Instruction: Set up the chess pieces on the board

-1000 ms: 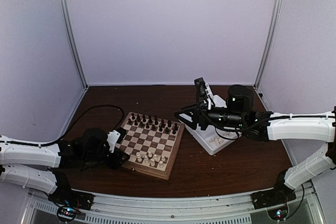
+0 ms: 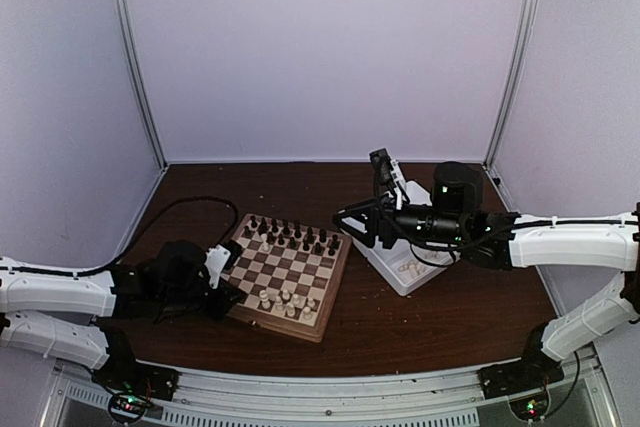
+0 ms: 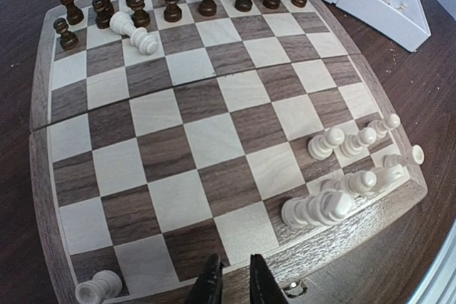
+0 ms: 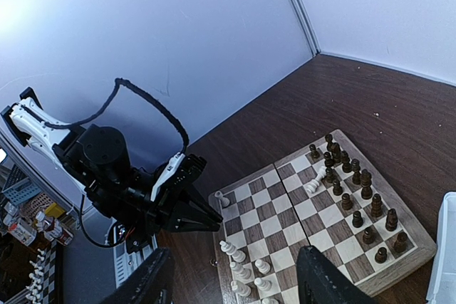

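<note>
The chessboard point(image 2: 280, 287) has dark pieces along the far side and white pieces near the front. A white piece point(image 3: 132, 32) lies on its side among the dark pawns. White pieces point(image 3: 324, 144) stand at the near right, and one white piece point(image 3: 100, 286) is at the near-left corner. My left gripper is low over the board's front edge, its fingers apart with nothing between them. My right gripper is raised to the board's right, above the tray side, fingers apart and empty.
A white tray point(image 2: 405, 277) with loose white pieces sits right of the board, partly under the right arm. The dark table is clear in front and behind. Walls enclose the sides and back.
My left arm has shifted very slightly. The right arm has not visibly moved.
</note>
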